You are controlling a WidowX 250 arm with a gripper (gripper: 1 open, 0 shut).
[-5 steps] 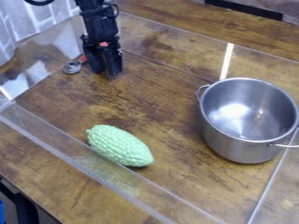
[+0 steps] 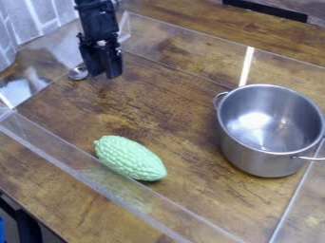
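The black robot gripper (image 2: 101, 59) is at the upper left, low over the wooden table (image 2: 152, 114). A small silver object (image 2: 78, 71), spoon-like, lies beside its fingers on the left, partly hidden. Whether the fingers hold anything or how far apart they stand is too small to tell. A pale green bumpy vegetable (image 2: 128, 158) lies at the lower middle, and a steel pot (image 2: 259, 135) stands at the right.
Clear plastic strips run along the table's sides, with a metallic or plastic sheet at the far left. The middle of the table between gripper, vegetable and pot is clear.
The gripper has shifted slightly left and up in the view; the reddish bit seen by it earlier is less visible. The vegetable and pot are unmoved.
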